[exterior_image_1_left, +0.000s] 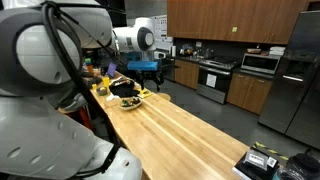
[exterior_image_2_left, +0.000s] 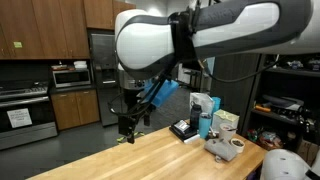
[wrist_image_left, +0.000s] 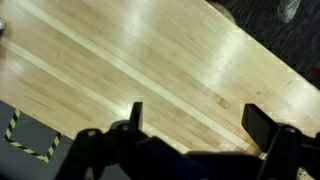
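Observation:
My gripper stands open above the wooden table (wrist_image_left: 160, 60), its two black fingers wide apart with only bare wood showing between them in the wrist view. In exterior view 2 the gripper (exterior_image_2_left: 127, 130) hangs below the white arm, over the table. Exterior view 1 has a plate or bowl (exterior_image_1_left: 129, 102) with dark and green contents on the table's left side. Just behind the right finger in the wrist view, a small part of a pale and orange thing (wrist_image_left: 264, 155) shows; most of it is hidden.
A box (exterior_image_1_left: 258, 162) and other dark items crowd one table end. A grey kettle-like object (exterior_image_2_left: 225, 149) and containers (exterior_image_2_left: 205, 124) stand there too. Yellow items (exterior_image_1_left: 111, 97) lie near the plate. Striped tape (wrist_image_left: 30, 142) marks the floor past the edge. The table's middle is clear.

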